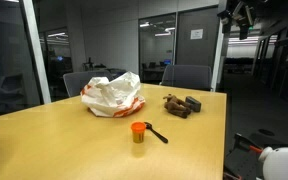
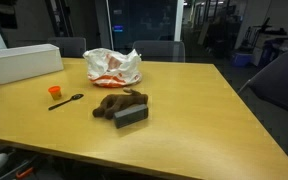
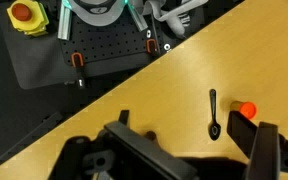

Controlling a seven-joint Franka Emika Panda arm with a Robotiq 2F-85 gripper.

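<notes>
High above the table's right front side, my gripper (image 1: 241, 30) stands open and away from every object. In the wrist view its dark fingers (image 3: 263, 143) are spread wide at the bottom of the picture. An orange cup (image 1: 138, 131) stands upright on the table, with a dark spoon (image 1: 157, 133) lying beside it. A brown plush toy (image 2: 120, 103) rests against or close to a dark grey block (image 2: 131, 116). Behind them sits a crumpled white and red plastic bag (image 2: 112, 67). In the wrist view the gripper hides most of the toy's area.
A long white box (image 2: 24, 64) stands at one end of the wooden table (image 2: 199, 110). Chairs (image 1: 187, 77) line the far side. Much of the tabletop beyond the toy and block is clear. The robot's base hardware (image 3: 104, 40) lies off the table's edge.
</notes>
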